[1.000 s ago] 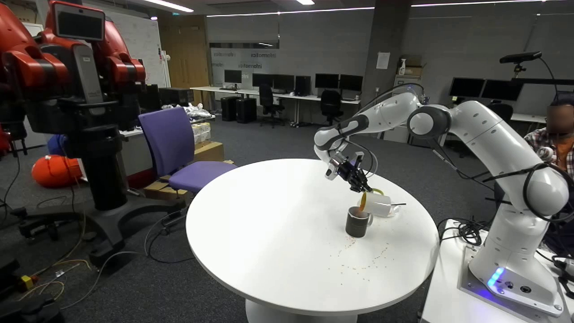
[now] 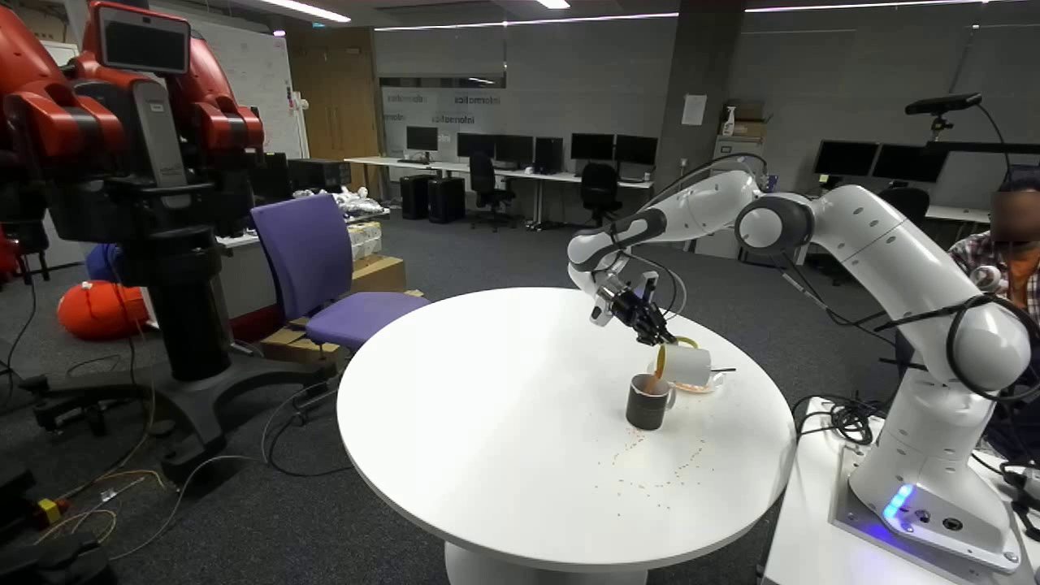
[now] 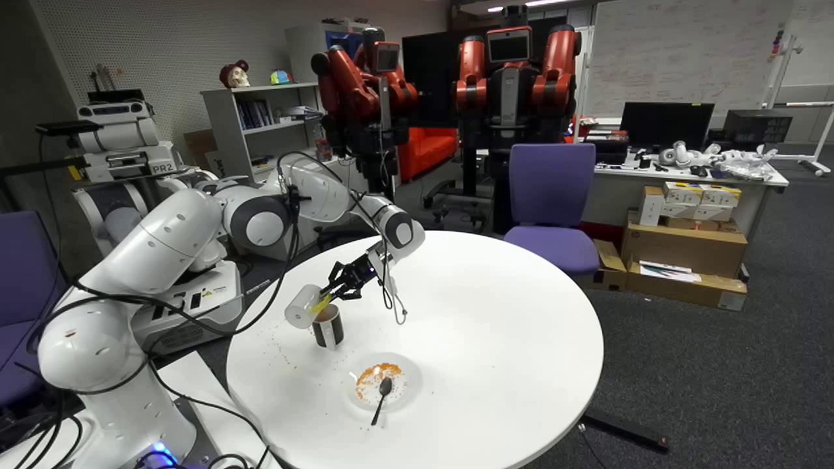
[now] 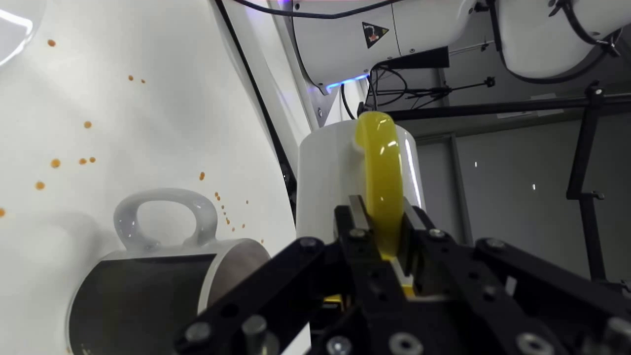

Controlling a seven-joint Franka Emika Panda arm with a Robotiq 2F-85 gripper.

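My gripper is shut on the yellow handle (image 4: 383, 171) of a white mug (image 4: 331, 171). In exterior view 1 the white mug (image 2: 688, 366) lies tipped on its side in the air, its yellow-rimmed mouth over the dark mug (image 2: 646, 404). Something orange-brown shows between the two mouths there. The dark mug (image 3: 329, 328) stands upright on the table, its light handle (image 4: 165, 195) free. Most of its inside is hidden, as is the inside of the white mug.
Small orange bits lie scattered on the white table (image 2: 487, 409) near the dark mug. A white plate (image 3: 410, 391) holds more orange bits and a dark spoon (image 3: 382, 398). A purple chair (image 3: 551, 199) stands by the table edge; much of the tabletop is bare.
The white mug in my gripper has turned slightly, its closed end a little higher and its handle showing somewhat differently. The dark mug stands where it was.
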